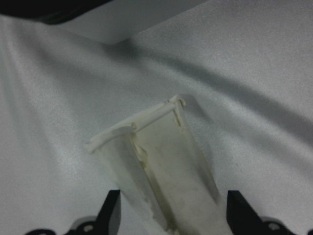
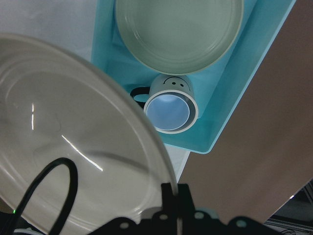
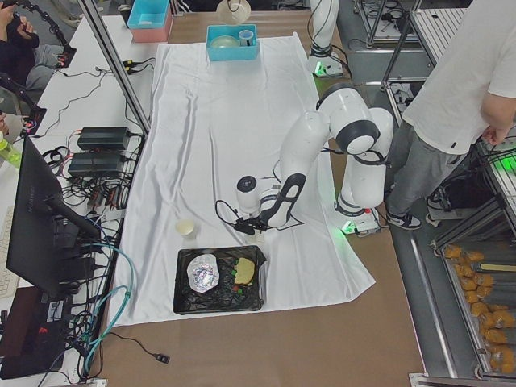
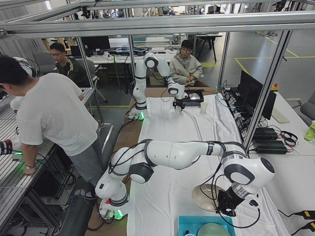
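Note:
My right gripper is shut on the rim of a beige plate (image 2: 73, 122), held up by the blue bin (image 2: 244, 73), which holds a green plate (image 2: 178, 34) and a mug with a blue cup inside (image 2: 167, 112). In the left wrist view, a crushed white paper cup (image 1: 176, 166) lies on the white cloth between the open fingers of my left gripper, which hangs low near the black tray (image 3: 193, 298).
The black tray holds a foil item (image 3: 203, 278) and a yellow piece (image 3: 245, 271). A cream cup (image 3: 185, 227) stands left of my left gripper. Most of the cloth's middle is clear.

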